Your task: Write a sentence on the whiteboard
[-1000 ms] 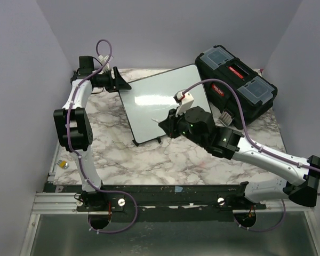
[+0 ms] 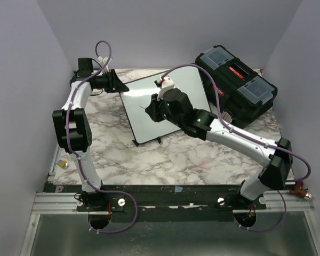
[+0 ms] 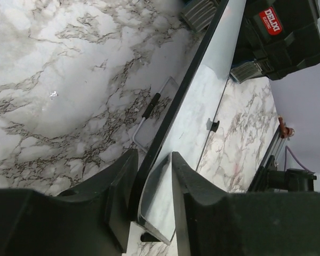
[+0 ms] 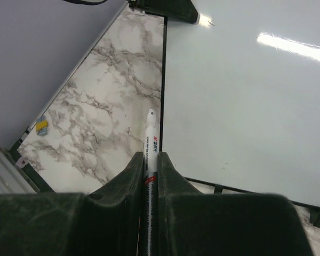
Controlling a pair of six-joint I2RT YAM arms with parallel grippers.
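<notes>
The whiteboard (image 2: 149,120) stands tilted at the table's back, its glossy face blank. My left gripper (image 2: 118,85) is at its top left corner; in the left wrist view its fingertips (image 3: 154,160) straddle the board's edge, part open, and contact is hard to judge. My right gripper (image 2: 154,109) is shut on a white marker (image 4: 151,133), whose tip points toward the board's left part. In the right wrist view the tip appears near the board's left edge; whether it touches cannot be told.
A black toolbox (image 2: 237,88) stands behind the board at the right. A small yellow object (image 2: 62,164) lies at the table's left edge. The marble table (image 2: 202,165) is clear in front of the board.
My right gripper and marker have moved left and back across the board toward its upper left part. The left arm has hardly moved, its fingers shifting slightly at the corner.
</notes>
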